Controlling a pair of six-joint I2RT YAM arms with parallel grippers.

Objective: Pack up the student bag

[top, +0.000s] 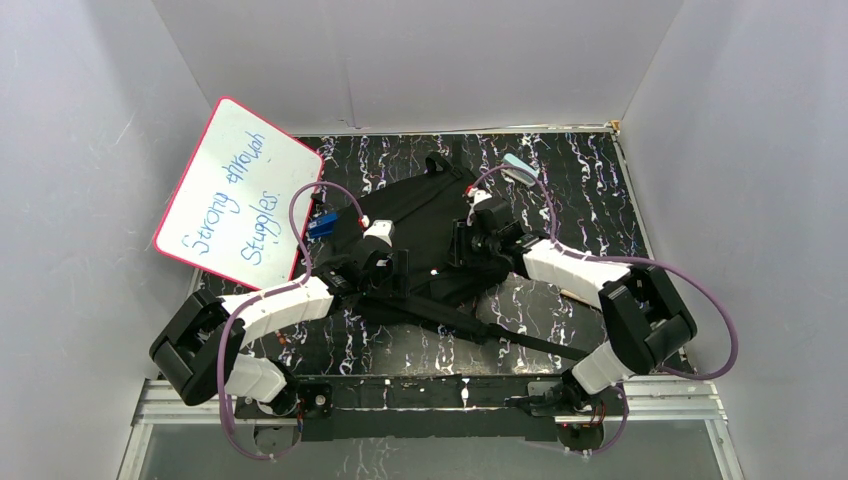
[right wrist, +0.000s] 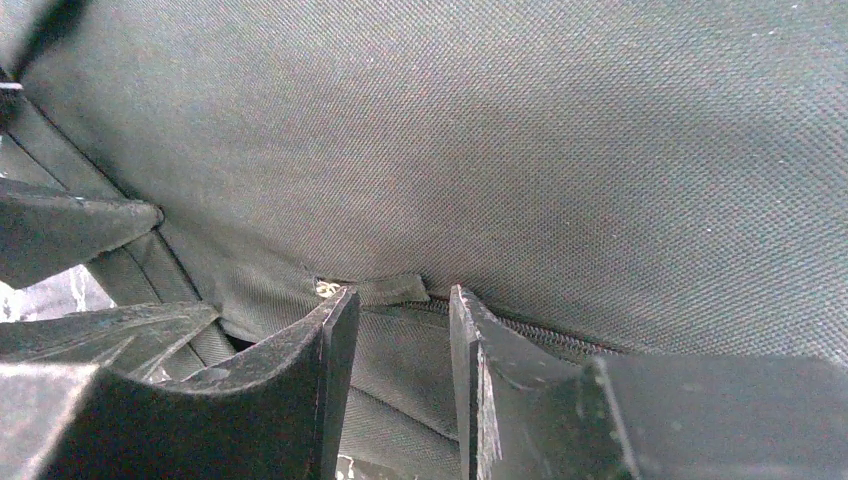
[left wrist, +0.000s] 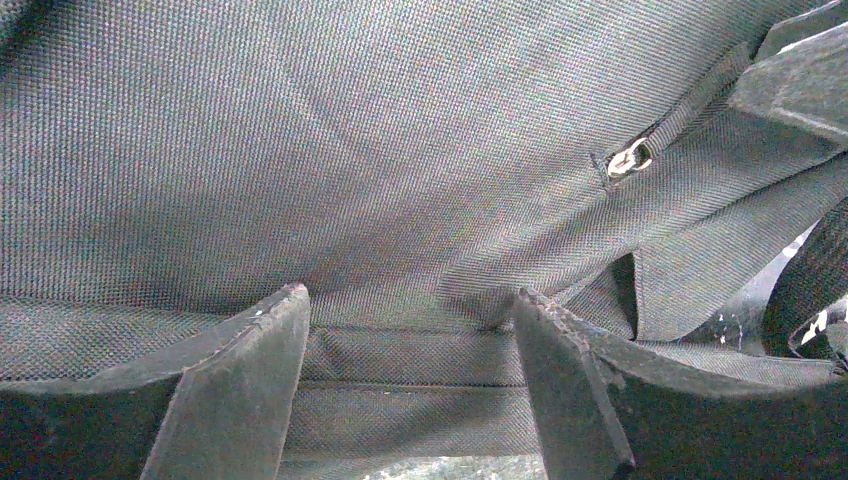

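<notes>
A black bag (top: 425, 225) lies flat at the middle of the table, its strap trailing toward the front right. In the right wrist view, a zipper pull with a cloth tab (right wrist: 388, 290) lies along the zipper near the bag's lower edge. My right gripper is open, its fingertips close around the tab's end, with nothing visibly gripped. My left gripper stands open over the seam at the bag's front left. From there the metal zipper slider (left wrist: 628, 160) shows to the right, with fingers of my right gripper beyond it.
Propped at the left is a whiteboard (top: 240, 190) with blue handwriting. A blue item (top: 322, 225) lies between it and the bag. Behind the right arm lies a pale blue item (top: 520, 168). Table at the far right is mostly bare.
</notes>
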